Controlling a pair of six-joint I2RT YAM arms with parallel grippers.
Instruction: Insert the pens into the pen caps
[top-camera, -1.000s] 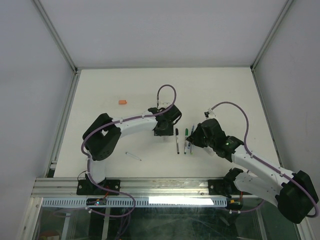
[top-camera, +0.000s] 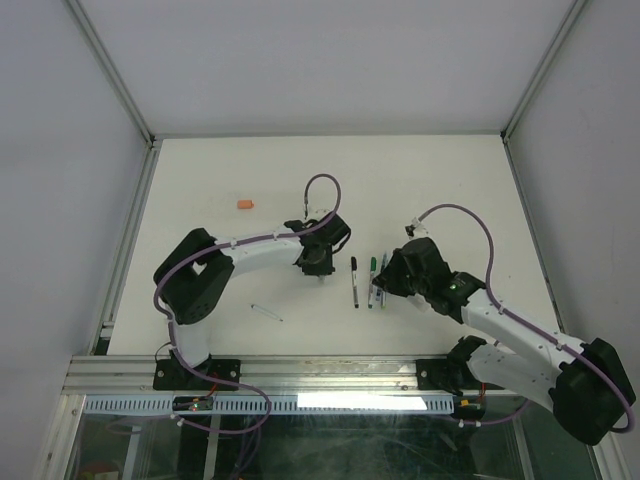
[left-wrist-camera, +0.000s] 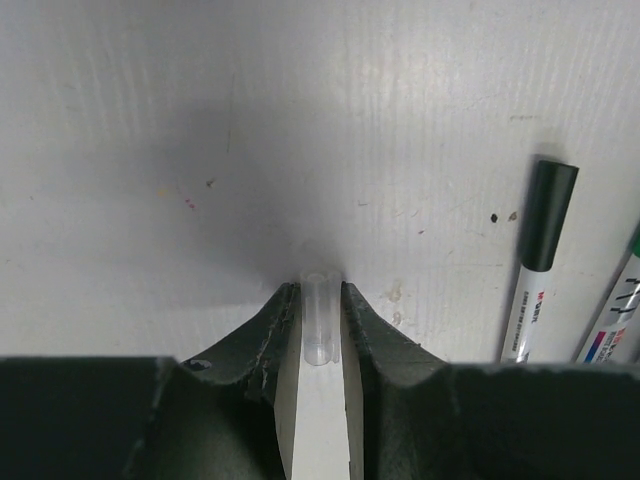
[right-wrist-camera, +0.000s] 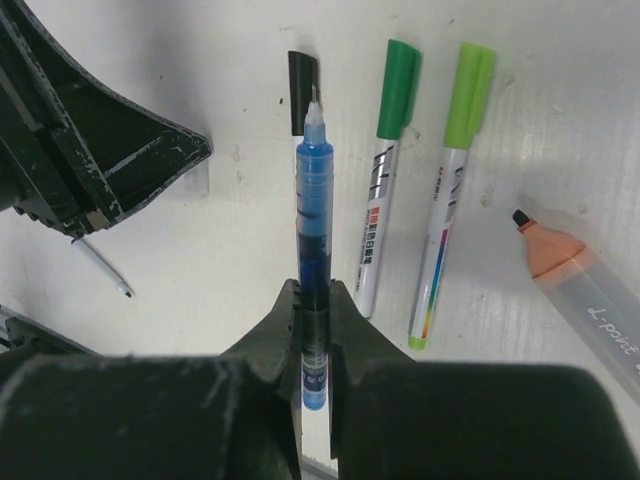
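Between the fingertips of my left gripper is a small clear pen cap (left-wrist-camera: 320, 330), close above the table; the fingers are shut on it. My right gripper is shut round a blue pen (right-wrist-camera: 314, 200), its pale pointed tip facing away from the gripper and bare of any cap. In the right wrist view the left gripper's dark fingers (right-wrist-camera: 150, 170) are to the left of the blue pen, with the clear cap partly visible under them. Cap and pen are apart.
Right of the left gripper lie a black-capped pen (top-camera: 354, 282), a dark green-capped pen (right-wrist-camera: 385, 150) and a light green-capped pen (right-wrist-camera: 455, 170). An orange-tipped marker (right-wrist-camera: 585, 280) is farther right. A thin white pen (top-camera: 267, 312) and an orange piece (top-camera: 245, 204) lie left.
The right arm shows almost no movement.
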